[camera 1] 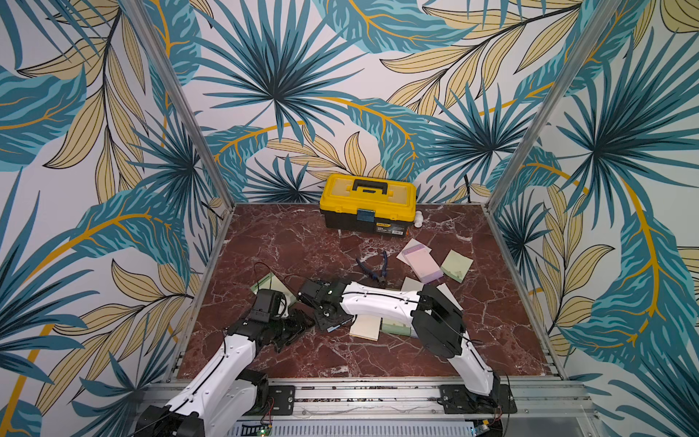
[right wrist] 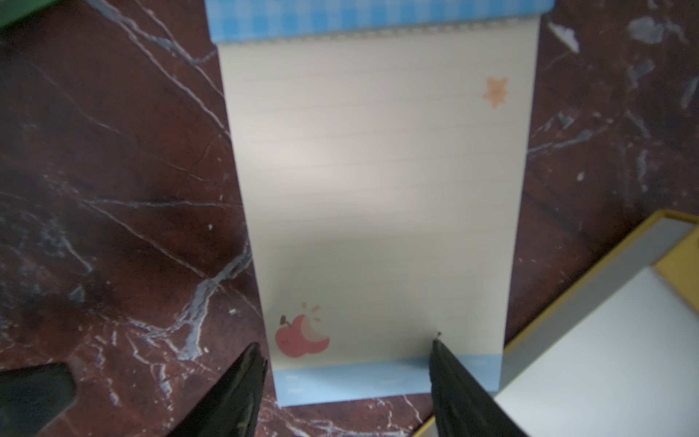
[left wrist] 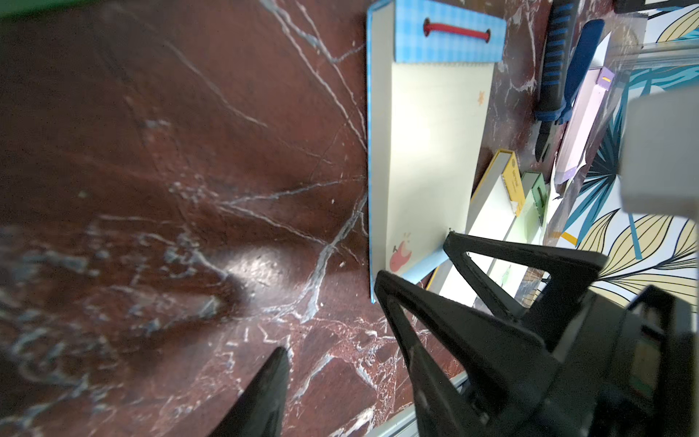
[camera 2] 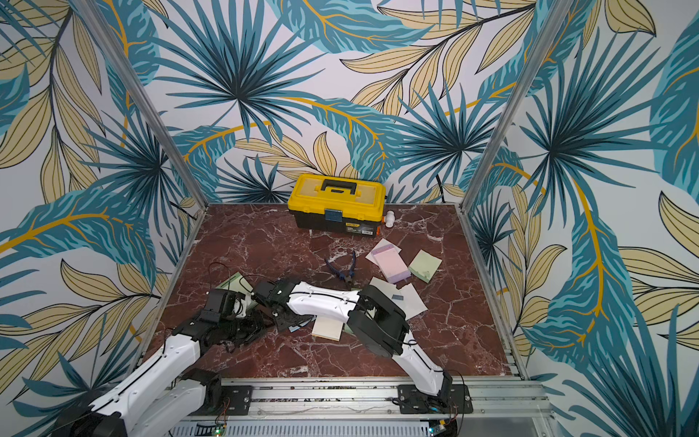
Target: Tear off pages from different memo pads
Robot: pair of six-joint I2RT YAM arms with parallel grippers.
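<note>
A blue-checked memo pad (right wrist: 378, 196) with a red cord, apple and star lies flat in both wrist views. My right gripper is open over its lower edge, nothing seen between its fingers. My left gripper is open, low on the marble beside that pad, with the right gripper's black fingers beyond it. A green pad (camera 2: 234, 281) lies at the left, partly hidden by the arms. A cream pad (camera 1: 364, 327) lies right of the grippers.
A yellow-black toolbox (camera 1: 367, 211) stands at the back; pliers (camera 1: 376, 271) lie mid-table. Pink (camera 1: 418, 262) and pale green (camera 1: 456, 266) pads lie at the right. The back left is clear.
</note>
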